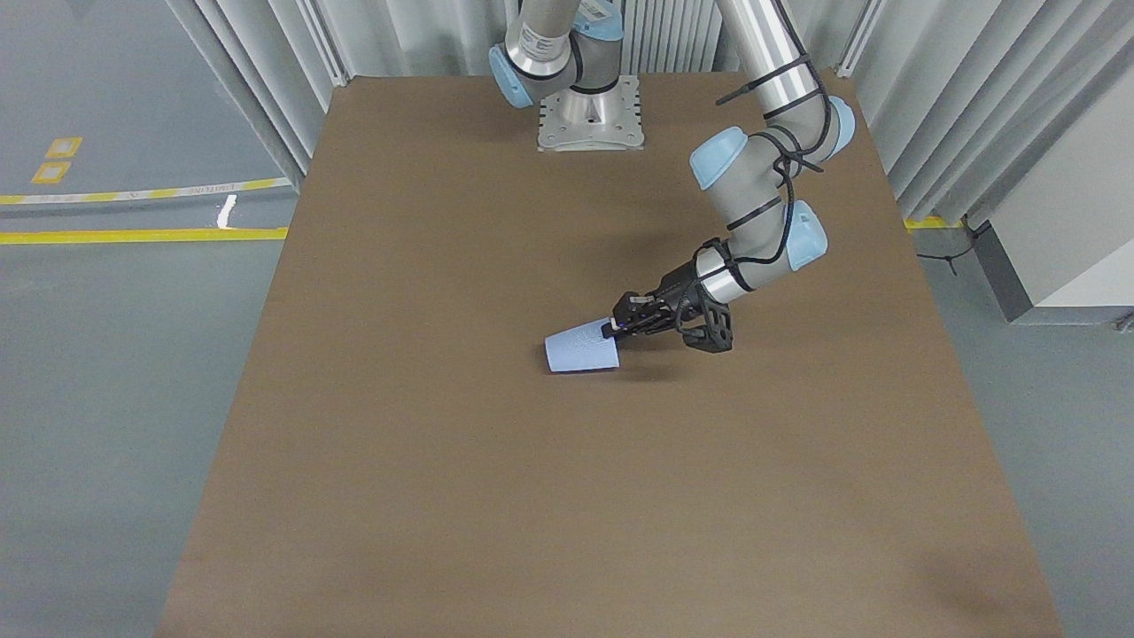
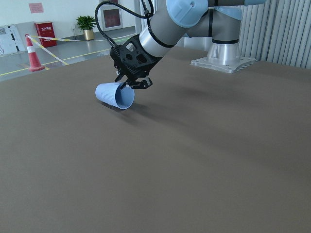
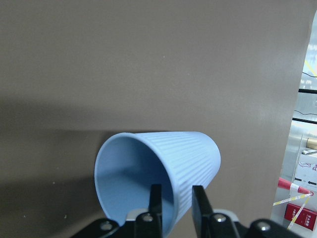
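A light blue ribbed cup lies on its side on the brown table, its mouth toward the gripper. In the wrist view the gripper's two black fingertips stand apart at the cup's rim, one in front of the opening and the other just outside the wall, so the gripper is open with the rim between them. Whether either finger touches the cup is unclear.
The tabletop is otherwise clear. The base of the robot's own arm stands at the back edge of the table. Curtains are behind it, and floor shows on both sides.
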